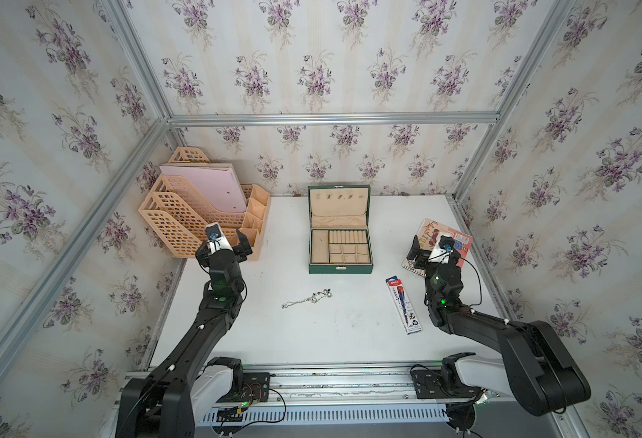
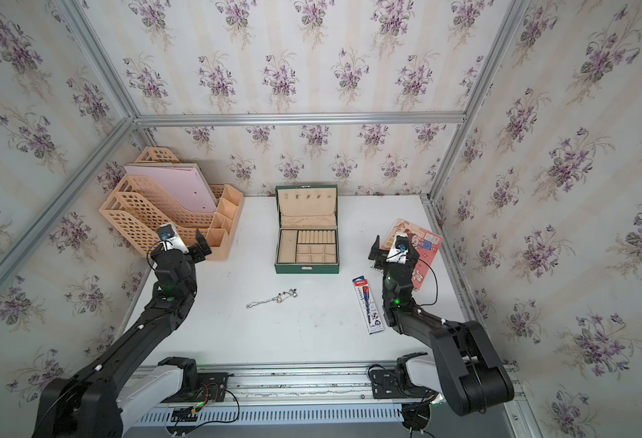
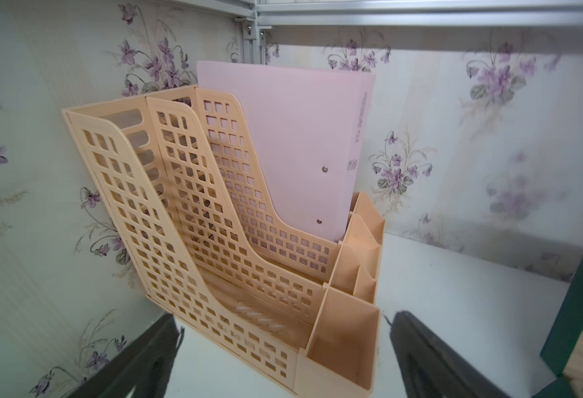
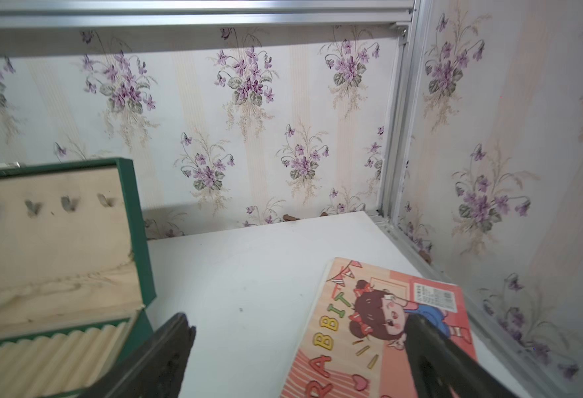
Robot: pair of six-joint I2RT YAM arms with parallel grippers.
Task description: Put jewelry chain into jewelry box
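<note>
A thin silvery jewelry chain (image 1: 307, 298) lies stretched out on the white table, in front of the jewelry box and a little to its left. The green jewelry box (image 1: 340, 268) stands at the table's middle with its lid up, beige compartments showing. Over the left side, my left gripper is open in front of the file organizer, away from the chain. My right gripper is open too, near the booklet on the right. Neither has anything between its fingers. The chain is in neither wrist view.
A beige file organizer (image 3: 344, 335) with a pink folder (image 3: 285, 132) fills the back left. On the right lie a booklet (image 4: 384, 318) and a narrow packaged pen (image 2: 367, 305). Around the chain the table (image 1: 291, 339) is clear.
</note>
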